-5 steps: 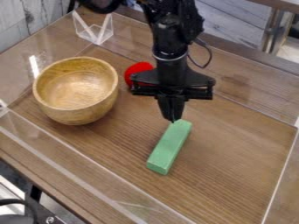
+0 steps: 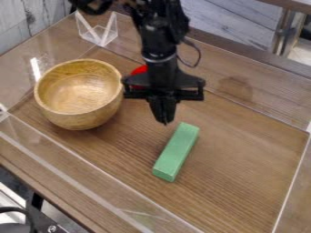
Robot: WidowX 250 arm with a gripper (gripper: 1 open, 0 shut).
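Note:
The black arm reaches down from the top centre, its gripper (image 2: 163, 116) low over the wooden table, just above and left of a green bar (image 2: 176, 151) lying flat. The gripper looks shut, with nothing visible between its fingers. A red object (image 2: 138, 71) is partly hidden behind the arm.
A wooden bowl (image 2: 55, 91) sits at the left. A clear plastic item (image 2: 97, 27) stands at the back left. The right side of the table (image 2: 249, 118) is bare.
The gripper has shifted left, away from above the green bar's upper end and toward the bowl. The green bar shows no clear movement.

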